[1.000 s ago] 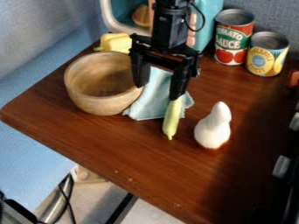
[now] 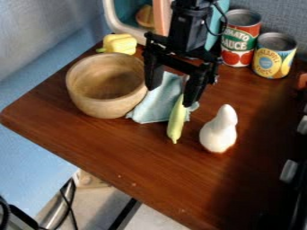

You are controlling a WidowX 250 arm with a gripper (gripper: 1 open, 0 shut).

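Observation:
My black gripper (image 2: pixel 171 83) hangs over the middle of the wooden table, its fingers apart, one by the bowl's right rim and the other at the upper end of a long pale yellow-green vegetable (image 2: pixel 175 124). That vegetable lies on a folded light teal cloth (image 2: pixel 153 109). Whether anything is between the fingers is hard to tell. A wooden bowl (image 2: pixel 102 94) sits to the left, and a white pear-shaped object (image 2: pixel 220 131) stands to the right.
Two cans, a red one (image 2: pixel 239 40) and a yellow one (image 2: pixel 275 56), stand at the back right. A teal container (image 2: pixel 126 13) and a yellow item (image 2: pixel 118 43) are at the back. The table's front (image 2: pixel 156 180) is clear.
Over the last second the gripper has shifted slightly right, its fingers now a little further toward the right side of the bowl and cloth. The objects have not moved.

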